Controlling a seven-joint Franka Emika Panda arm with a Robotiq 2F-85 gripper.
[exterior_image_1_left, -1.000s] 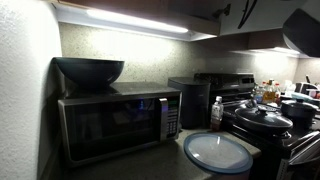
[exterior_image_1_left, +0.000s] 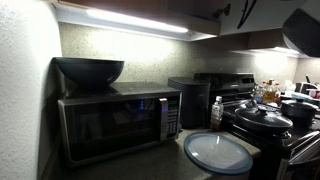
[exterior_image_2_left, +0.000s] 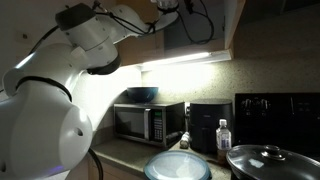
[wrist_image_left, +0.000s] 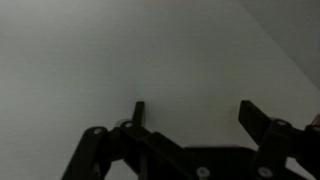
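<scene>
In the wrist view my gripper stands open, its two dark fingers wide apart with nothing between them. Behind them is a plain, blurred grey surface (wrist_image_left: 90, 60) with a slanting edge at upper right; I cannot tell what it is. The white arm (exterior_image_2_left: 45, 120) rises at the left of exterior view 2 and reaches across the top, near the upper cabinets. On the counter are a closed microwave (exterior_image_1_left: 115, 125) with a dark bowl (exterior_image_1_left: 90, 72) on top, and a round, blue-rimmed lid or plate (exterior_image_1_left: 218, 152).
A clear bottle (exterior_image_1_left: 217, 113) stands by a dark appliance (exterior_image_1_left: 188, 102) right of the microwave. A lidded pan (exterior_image_1_left: 262, 120) and a pot (exterior_image_1_left: 299, 110) sit on the stove. Upper cabinets (exterior_image_1_left: 140, 16) overhang the counter.
</scene>
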